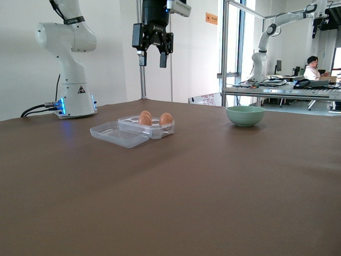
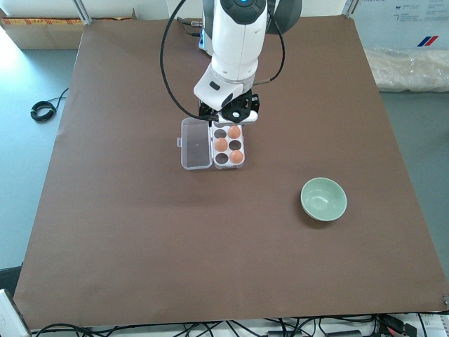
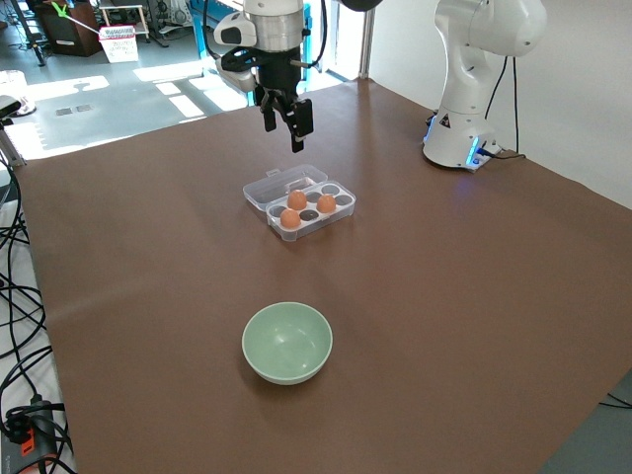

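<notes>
A clear plastic egg box [image 2: 229,146], its lid [image 2: 196,142] folded open, holds three brown eggs, including one egg [image 3: 325,203] at its right, with other holes empty. My black gripper [image 1: 153,60] hangs above the box, its fingers apart with nothing between them. In the left view my wrist partly hides the box's far end. A pale green bowl [image 2: 323,199] stands to the right of the box in that view, empty; it is nearest in the right view [image 3: 286,342].
The brown table [image 2: 175,239] is mostly bare. A white arm base [image 1: 78,96] with cables stands at the table's back. Cables lie along the near edge in the left view, off the tabletop.
</notes>
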